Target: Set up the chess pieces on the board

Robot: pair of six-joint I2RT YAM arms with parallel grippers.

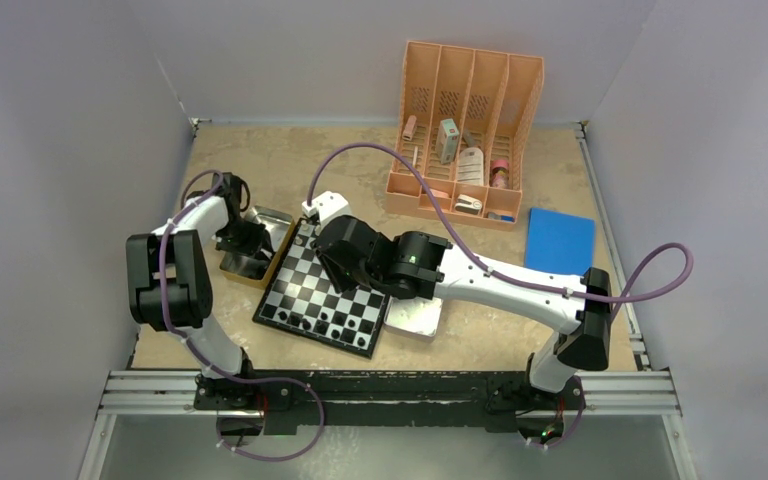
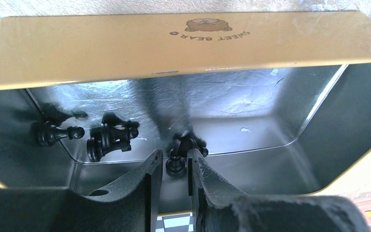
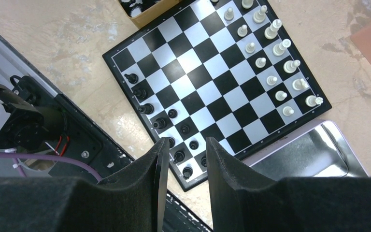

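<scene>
In the left wrist view, a metal box with a tan rim [image 2: 125,48] holds several black chess pieces [image 2: 110,140]. My left gripper is over the box, fingers part open with a narrow gap, a black pawn [image 2: 175,166] showing between and beyond the tips. The chessboard [image 3: 198,77] carries white pieces [image 3: 272,30] along one side and black pieces [image 3: 146,108] along the other, with a partial row of pawns before the black ones. My right gripper hangs above the board, fingers part open, nothing visible held.
A peach divided organizer [image 1: 430,80] stands at the back, a blue mat [image 1: 560,240] lies at right, and a white tray [image 1: 412,318] sits beside the board under my right arm.
</scene>
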